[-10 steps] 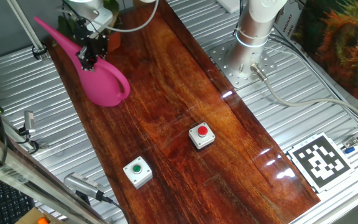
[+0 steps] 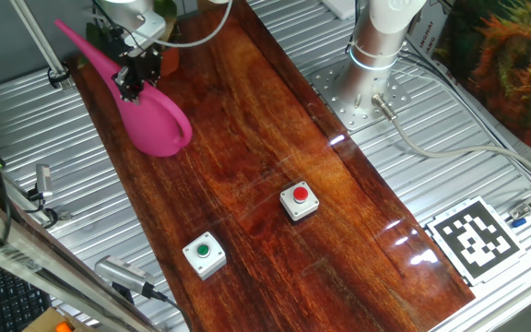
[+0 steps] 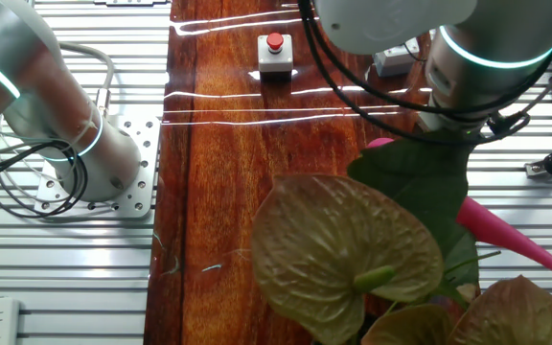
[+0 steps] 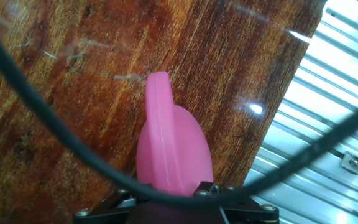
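A pink watering can (image 2: 155, 124) is at the far left end of the wooden table, its long spout pointing to the back left past the table edge. My gripper (image 2: 133, 85) is at the can's upper part, against the pink where the spout and handle meet. In the wrist view the can's handle (image 4: 160, 124) runs down between the dark finger linkages, and the gripper is at the frame's bottom edge. The fingertips are hidden there, so their grip on the can is unclear. From exterior view 2, leaves cover most of the can, leaving its spout (image 3: 511, 240) showing.
On the wooden table (image 2: 247, 138) are a white box with a red button (image 2: 300, 195) and another with a green button (image 2: 203, 252). A leafy plant (image 3: 343, 249) stands close to the can. Mid-table is otherwise clear. A cable crosses the wrist view.
The can's spout tip has shifted slightly up and to the right in exterior view 1. My gripper has barely moved, and the button boxes are where they were.
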